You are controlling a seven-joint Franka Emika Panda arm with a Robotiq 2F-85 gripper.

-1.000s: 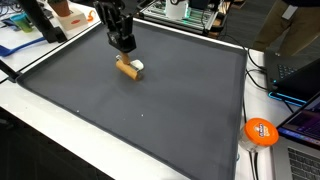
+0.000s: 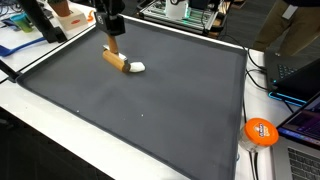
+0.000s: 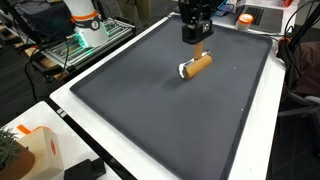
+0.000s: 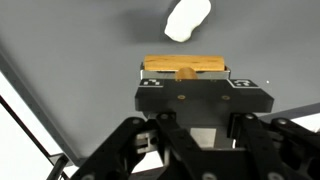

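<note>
A wooden mallet-like piece with a cylindrical head (image 2: pixel 116 61) hangs head down from my gripper (image 2: pixel 113 35). The fingers are shut on its handle (image 3: pixel 199 46), a short stretch of which shows below them. In the wrist view the head (image 4: pixel 160 63) lies crosswise just beyond the fingers. A small white object (image 2: pixel 136 67) rests on the dark board close by the head; the wrist view shows it (image 4: pixel 187 18) apart from the wood. Whether the head touches the board cannot be told.
The dark board (image 2: pixel 170 100) is largely bare, with free room towards the front and right. An orange-lidded round container (image 2: pixel 261 132) stands beyond its right edge. Cables and tools (image 2: pixel 20 40) lie off the left side.
My gripper, with the wooden piece in its grasp, has shifted left in exterior view 1. The white object appears unmoved.
</note>
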